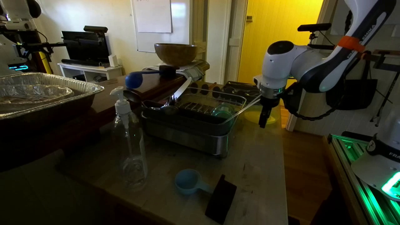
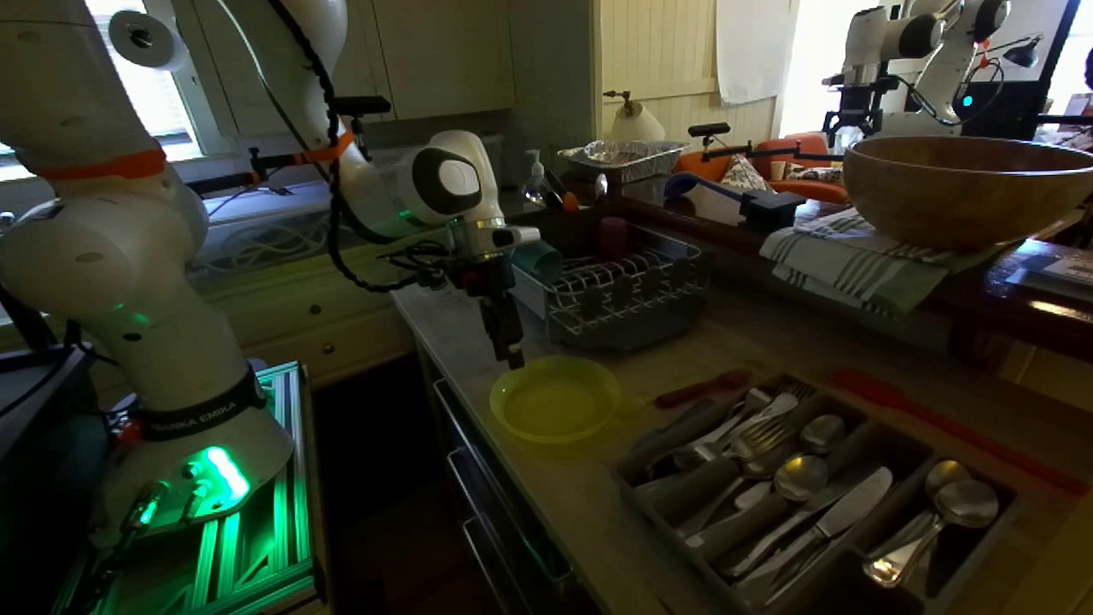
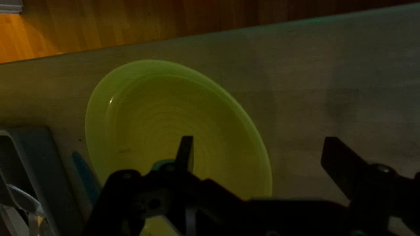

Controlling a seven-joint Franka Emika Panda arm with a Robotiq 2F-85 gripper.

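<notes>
A yellow-green plate lies on the counter, close to its edge in the wrist view. Above the plate's near rim hangs my gripper, its fingers open. One finger shows over the plate's interior, the other over bare counter past the rim, with a wide gap between them. In exterior view 2 the gripper points down at the rim of the plate on its dish-rack side. Whether a fingertip touches the plate, I cannot tell.
A dish rack stands beside the arm, and a cutlery tray full of silverware sits past the plate. Red utensils lie nearby. A pump bottle and a blue scoop occupy the counter's other end.
</notes>
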